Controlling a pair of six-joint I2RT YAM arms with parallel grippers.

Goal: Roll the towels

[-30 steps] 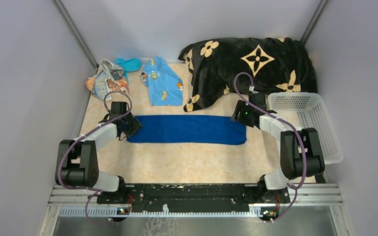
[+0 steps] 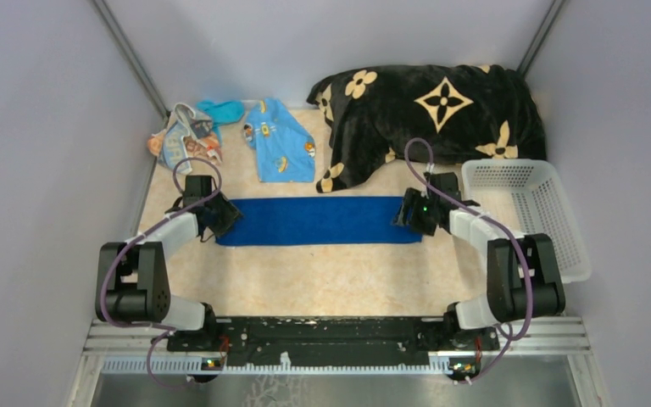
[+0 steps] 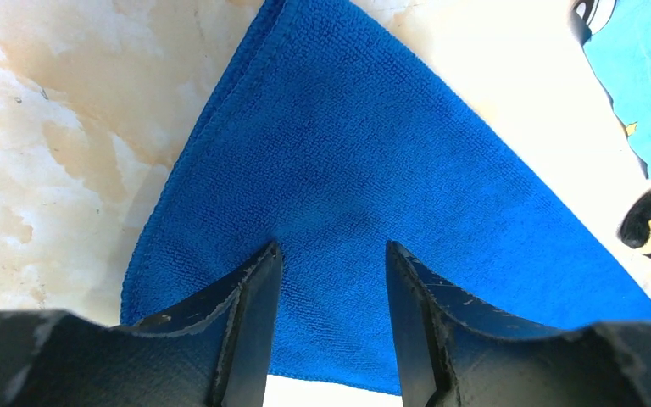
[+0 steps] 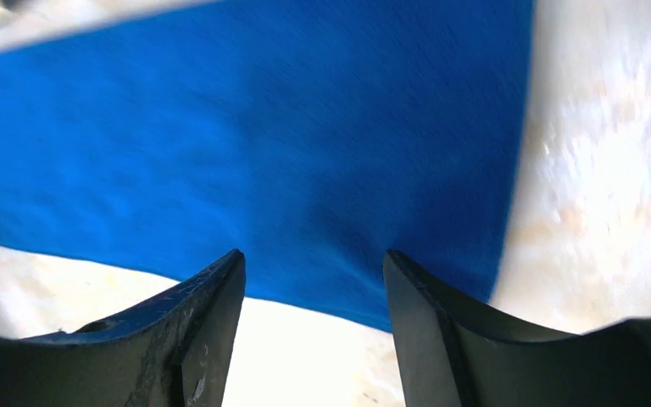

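A blue towel (image 2: 314,220) lies flat as a long strip across the middle of the table. My left gripper (image 2: 230,222) is over its left end; in the left wrist view the fingers (image 3: 250,326) stand apart above the cloth, with no fold pinched between them. At the towel's right end is my right gripper (image 2: 408,212), fingers open. Its fingers (image 4: 208,326) show in the right wrist view with the towel's lower edge (image 4: 322,309) passing behind them, and that picture is blurred.
A black patterned blanket (image 2: 432,114) fills the back right. A light blue printed cloth (image 2: 281,148) and a crumpled printed cloth (image 2: 185,140) lie at the back left. The white basket (image 2: 572,246) stands on the right. The table front (image 2: 322,280) is bare.
My right gripper came forward and slightly left over the towel's right end. The towel's right edge looks straighter. My left gripper shifted slightly left.
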